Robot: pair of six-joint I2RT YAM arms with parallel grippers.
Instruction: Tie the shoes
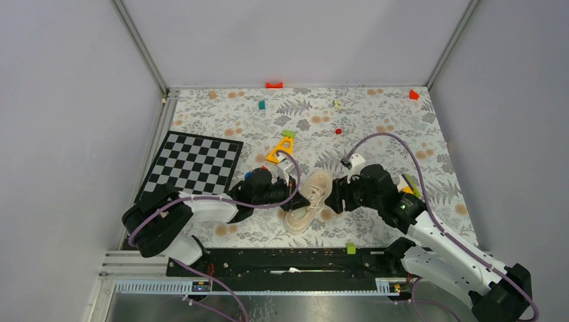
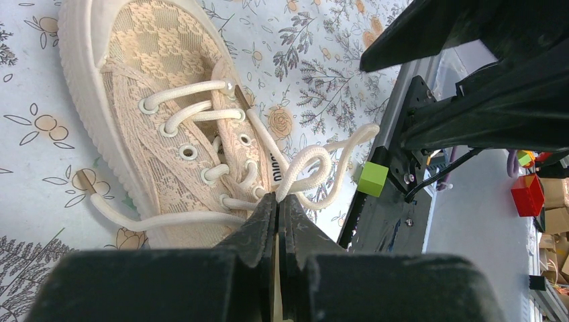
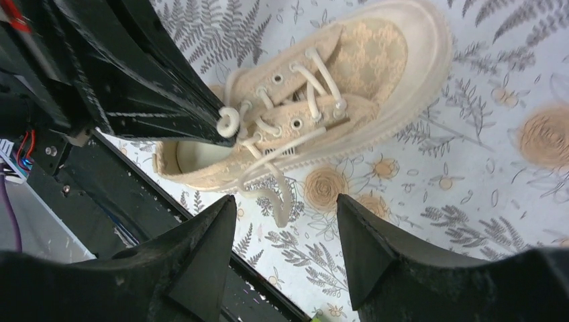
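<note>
A cream canvas shoe (image 1: 313, 197) lies on the patterned mat, with white laces threaded through its eyelets. In the left wrist view, my left gripper is shut on a looped white lace (image 2: 312, 161) at the shoe's side; another lace end (image 2: 127, 221) lies loose across the shoe. My right gripper is open, apart from the shoe on its right side in the top view; in its own view, lace hangs beyond its fingertips, with nothing held between them.
A checkerboard (image 1: 189, 163) lies at left, a yellow triangular piece (image 1: 280, 147) above the shoe, and small coloured blocks are scattered around. A green block (image 1: 351, 248) sits at the front edge. The back of the mat is mostly clear.
</note>
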